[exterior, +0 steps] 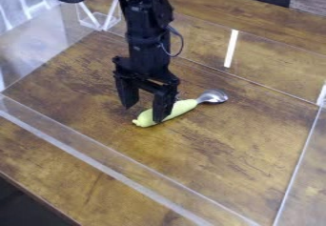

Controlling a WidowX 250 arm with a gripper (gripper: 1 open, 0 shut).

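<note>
A spoon with a pale green handle (151,117) and a silver bowl (213,96) lies diagonally on the wooden table. My black gripper (145,104) hangs from the arm over the handle, its fingers parted; the right finger is down at the handle, partly in front of it. Whether it touches the handle is hard to tell.
The brown wooden tabletop (242,158) is mostly bare, inside clear plastic walls along the front, sides and back. A white bracket stands at the back left, and a white strip lies behind the spoon on the right.
</note>
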